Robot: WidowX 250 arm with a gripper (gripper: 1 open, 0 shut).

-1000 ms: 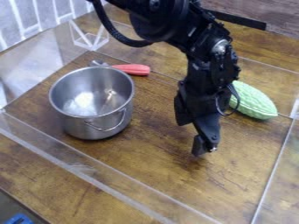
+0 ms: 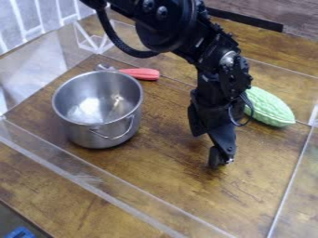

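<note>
My black gripper (image 2: 209, 144) hangs low over the wooden table, right of centre, its fingertips near the surface, open with no object seen between them. To its left stands a steel pot (image 2: 97, 110) with a wire handle. A pale green vegetable-like object (image 2: 271, 107) lies just right of the gripper, partly hidden behind it. A red-handled utensil (image 2: 139, 73) lies behind the pot.
The wooden table (image 2: 149, 195) is clear in front of the gripper and pot. Clear plastic edging runs along the left and front, and a pale railed structure is at the back left.
</note>
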